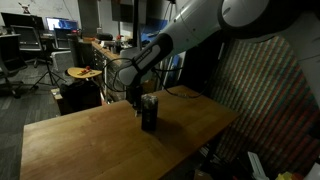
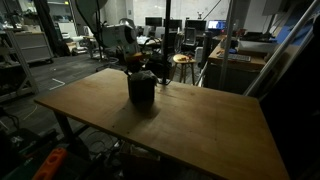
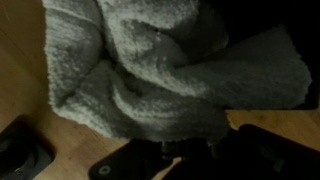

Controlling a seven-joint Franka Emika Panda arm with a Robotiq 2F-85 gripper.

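Note:
A grey-white towel (image 3: 150,70) fills much of the wrist view, bunched in soft folds. It lies at the mouth of a black container (image 1: 149,120), which stands upright on the wooden table; the container (image 2: 141,92) also shows in exterior view 2, a bit of pale cloth (image 2: 143,75) at its top. My gripper is at the towel's near edge, shut on the cloth, though the dark fingertips are hard to make out. From outside, the gripper (image 1: 136,102) appears beside the container's rim. How much cloth is inside the container is hidden.
The wooden table (image 1: 70,145) is bare around the container, with wide free room on the container's left in exterior view 1. Desks, chairs and a round stool (image 1: 84,73) stand beyond the table.

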